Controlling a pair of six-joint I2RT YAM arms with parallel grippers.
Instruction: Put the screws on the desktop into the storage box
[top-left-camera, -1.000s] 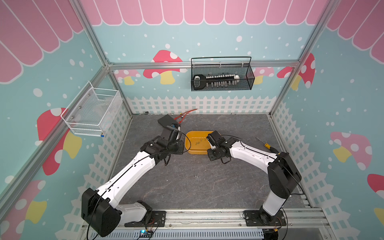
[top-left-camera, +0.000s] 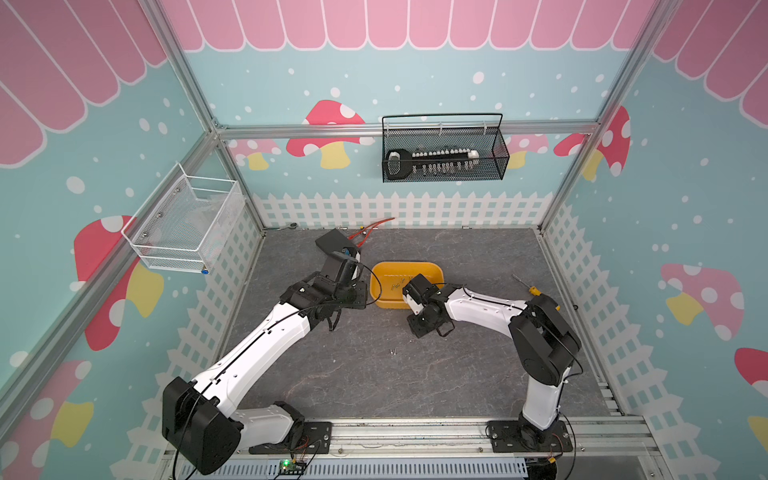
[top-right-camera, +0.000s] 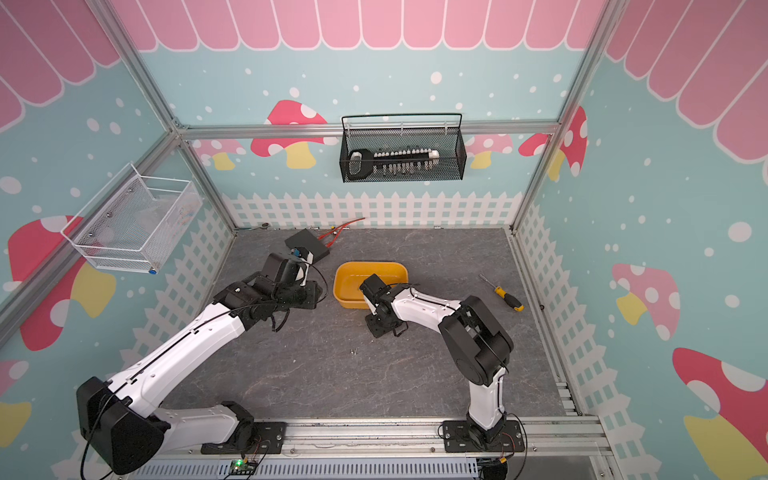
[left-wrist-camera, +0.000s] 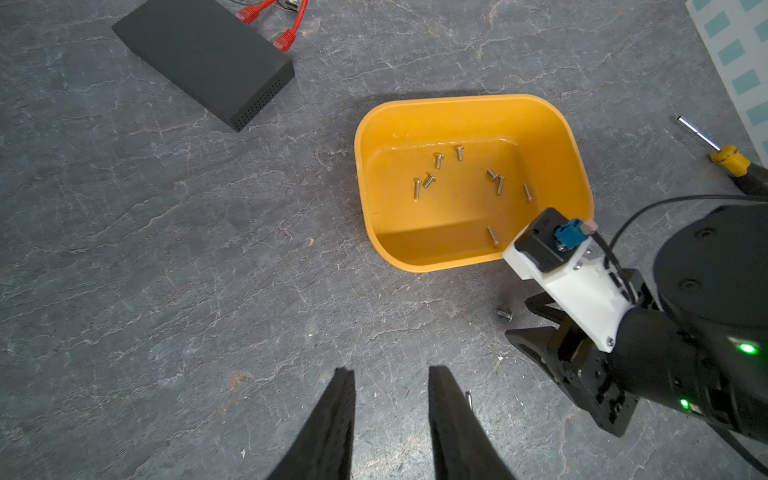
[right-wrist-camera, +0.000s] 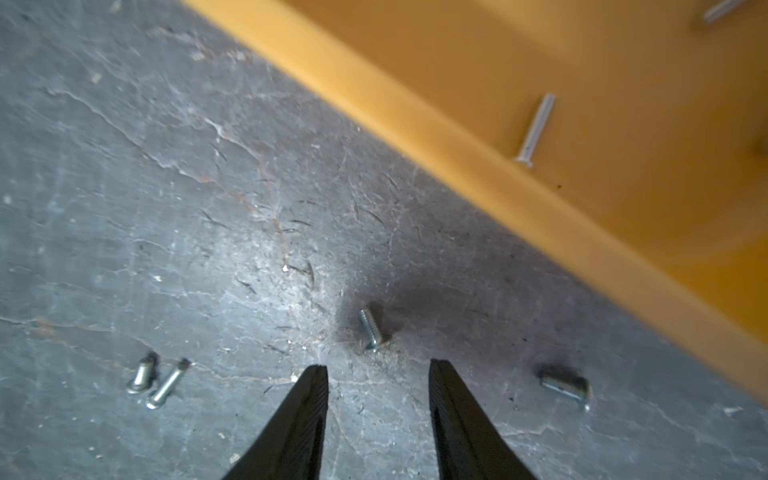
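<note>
The yellow storage box (left-wrist-camera: 376, 184) holds several screws (left-wrist-camera: 438, 160) in the left wrist view. My right gripper hovers open and empty low over the desktop, just in front of the box's near wall (right-wrist-camera: 448, 152); a screw (right-wrist-camera: 370, 326) lies just beyond its fingertips, another screw (right-wrist-camera: 562, 386) to the right, and two screws (right-wrist-camera: 165, 385) to the left. My left gripper is higher, left of the right one, open with nothing seen between its fingers; a screw (left-wrist-camera: 469, 400) lies beside it in that view.
A black device (left-wrist-camera: 204, 64) with red cables is at the back left. A screwdriver (top-right-camera: 509, 297) lies on the right. Mesh baskets (top-left-camera: 444, 168) hang on the back and left walls. The desk's left part is otherwise clear.
My right gripper has moved leftward and toward the front, down from the box's right part to the desktop before it. The left arm looks still.
</note>
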